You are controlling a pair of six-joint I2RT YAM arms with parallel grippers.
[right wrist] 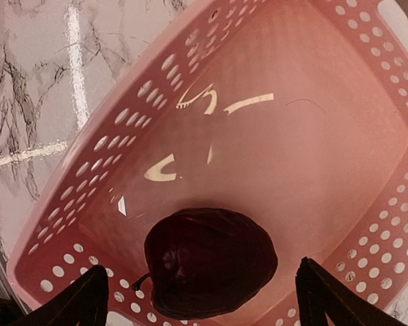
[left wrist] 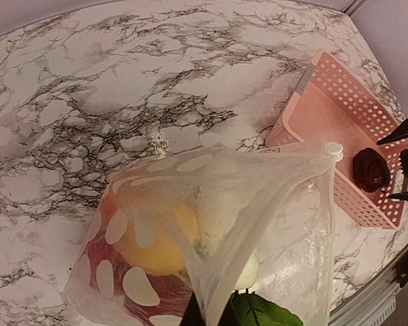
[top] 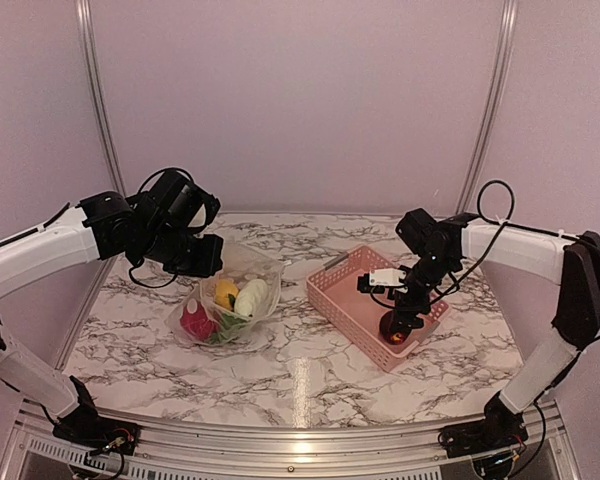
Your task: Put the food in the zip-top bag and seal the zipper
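The clear zip top bag (top: 265,270) stands at left with yellow food (top: 225,293), white food (top: 250,297), red food (top: 197,320) and green leaves (left wrist: 258,309) inside. My left gripper is shut on the bag's film at its upper edge. The pink basket (top: 335,315) holds a dark red pepper-like food (right wrist: 209,261) near its front end. My right gripper hangs open over this food, one fingertip on either side of it in the right wrist view.
Bare marble table (top: 310,390) lies in front of the bag and basket and behind them. Walls enclose the back and sides.
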